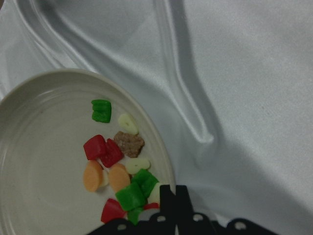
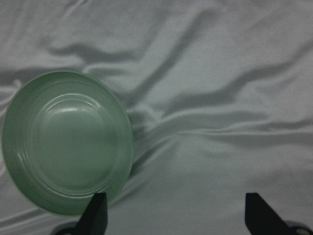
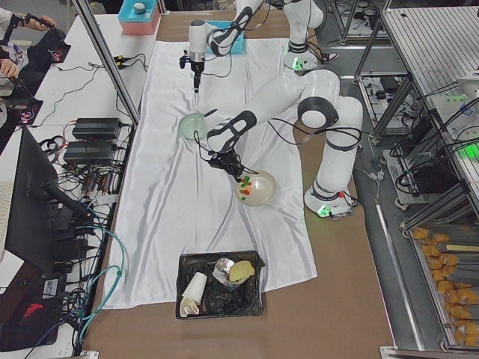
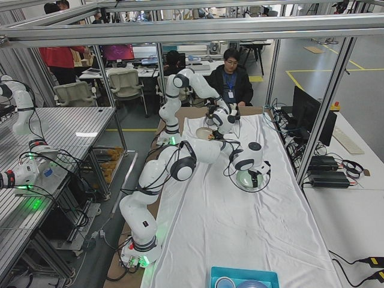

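Note:
A cream plate (image 3: 257, 193) holds small food pieces in red, green, orange, pale and brown. My left gripper is at its right rim with the fingertips together; whether the rim is between them is hidden. A green bowl or plate (image 2: 66, 142) lies on the white cloth. My right gripper hangs open near it, nothing visible between its fingers.
A black-lined bin (image 3: 221, 284) with rubbish stands at the near end in the camera left view. A blue bin (image 4: 243, 276) is at the other end. The cloth between is mostly clear. A monitor and cables border one side.

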